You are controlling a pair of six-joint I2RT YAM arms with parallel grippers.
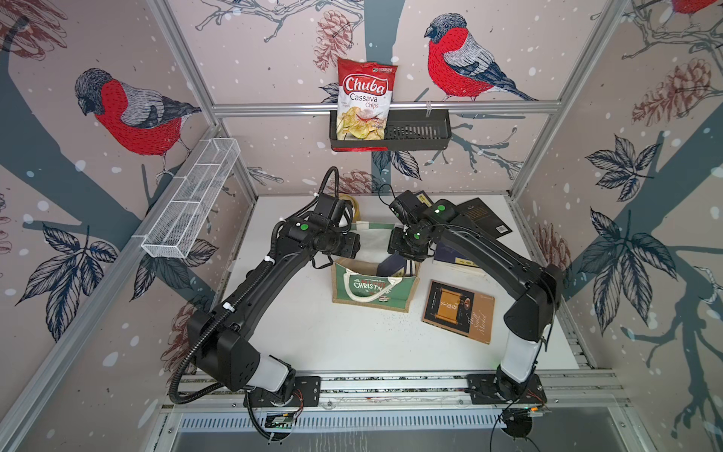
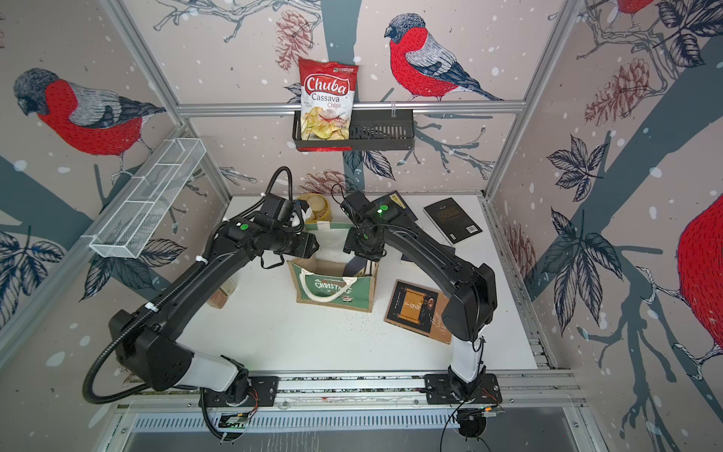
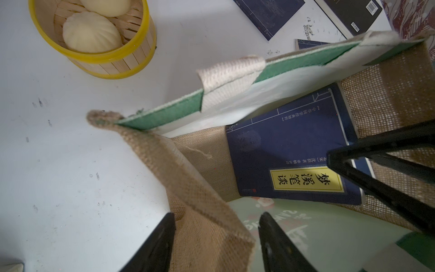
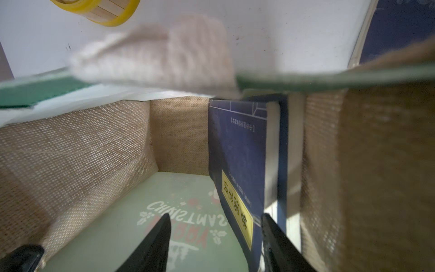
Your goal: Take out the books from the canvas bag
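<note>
The green and burlap canvas bag stands upright and open in the middle of the table. Inside it, a dark blue book with a yellow label stands on end against the burlap side, with a second blue book behind it. My right gripper is over the bag's mouth, open, its fingers apart; the right finger overlaps the first book's page edge in view. My left gripper is open at the bag's left side, the burlap rim showing between its fingers. Whether they touch the cloth I cannot tell.
A brown and black book lies right of the bag. Behind it are a blue book and a black book. A yellow-rimmed steamer with buns stands behind the bag. The front of the table is clear.
</note>
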